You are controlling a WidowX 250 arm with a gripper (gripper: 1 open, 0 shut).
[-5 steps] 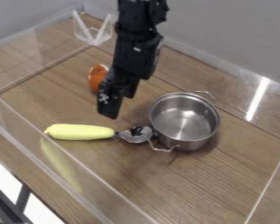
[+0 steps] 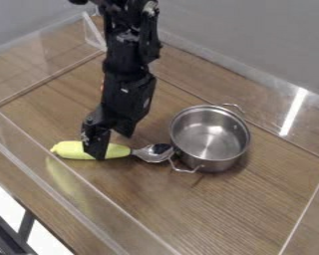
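My black gripper (image 2: 109, 133) is low on the left of the wooden table, right over a pale yellow elongated object (image 2: 72, 149) that lies horizontally. Its fingers come down around that object's right part; whether they are closed on it I cannot tell. A metal spoon (image 2: 159, 153) lies just to the right, partly beside the steel pot (image 2: 213, 137), which stands with handles at front and back.
An orange object behind the arm is mostly hidden. Clear walls (image 2: 279, 60) border the table (image 2: 229, 214) at the back and sides. The front right of the table is bare.
The arm has moved down and to the left, from above the middle of the table onto the yellow object. The pot and spoon look unmoved.
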